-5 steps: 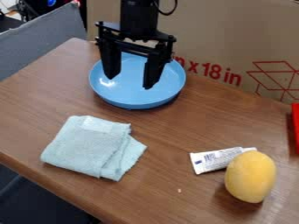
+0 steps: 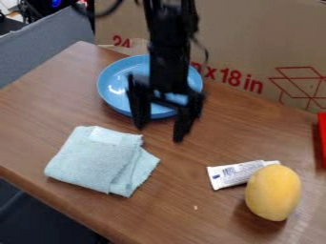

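My black gripper [image 2: 162, 122] is open, blurred, over the front part of a blue plate [image 2: 118, 74], with its fingers low and reaching down past the plate's near rim. A folded pale blue cloth [image 2: 97, 159] lies on the wooden table to the front left of the gripper. A white tube [image 2: 238, 172] lies to the front right, beside a yellow mango-like object [image 2: 272, 193].
A cardboard box [image 2: 265, 67] stands along the back. A red object [image 2: 319, 138] is cut off at the right edge. The wooden table [image 2: 178, 210] is bare between cloth and tube. Its left edge borders a dark gap.
My gripper has moved down and toward the front, from over the plate's middle to its near rim. The cloth, tube and yellow object are unchanged.
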